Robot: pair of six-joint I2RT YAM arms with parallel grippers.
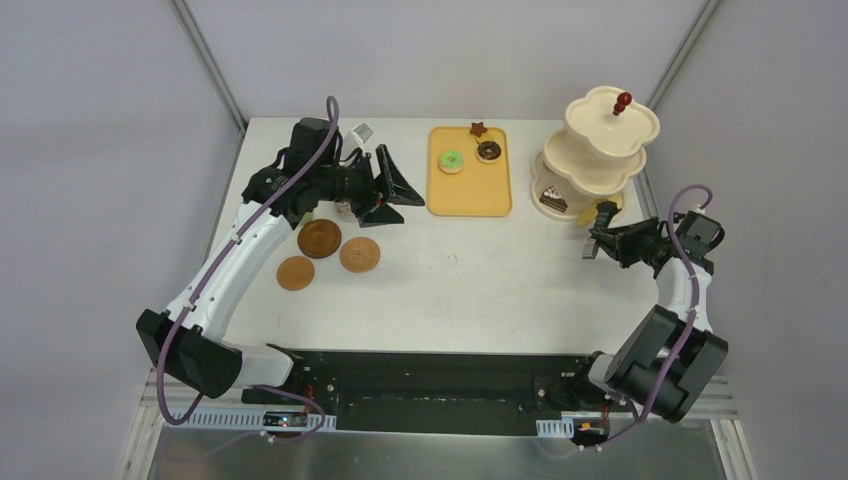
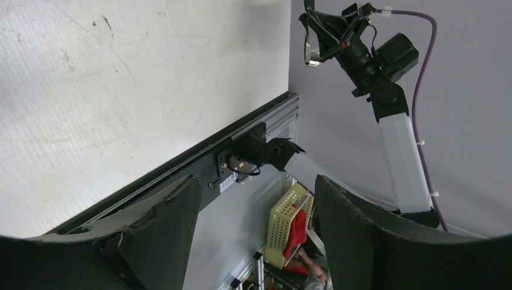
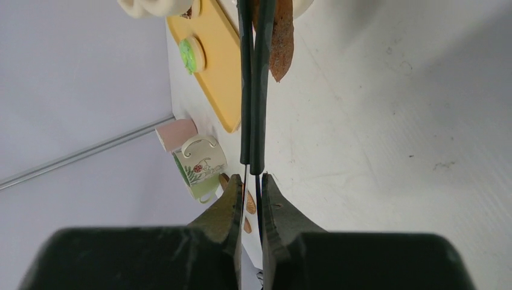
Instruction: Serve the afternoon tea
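Observation:
My right gripper [image 1: 603,214] is shut on a pair of tongs holding a brown, crescent-like pastry [image 3: 282,43], close by the front edge of the three-tiered cream stand [image 1: 612,128]. From above, only a yellowish patch of the pastry [image 1: 587,215] shows beside the fingers. A chocolate-and-white cake slice [image 1: 553,199] lies on the bottom tier. The yellow tray [image 1: 470,203] holds a green-iced doughnut [image 1: 451,161], a chocolate doughnut [image 1: 489,150] and a brown star-shaped piece [image 1: 478,129]. Open and empty, my left gripper [image 1: 410,211] hovers left of the tray; its fingers [image 2: 172,211] are spread wide.
Three round brown coasters [image 1: 320,239] lie at the table's left. A pink cup [image 3: 176,134], a patterned cup [image 3: 203,159] and a green cup [image 3: 200,186] stand near them, mostly hidden from above by my left arm. The table's middle and front are clear.

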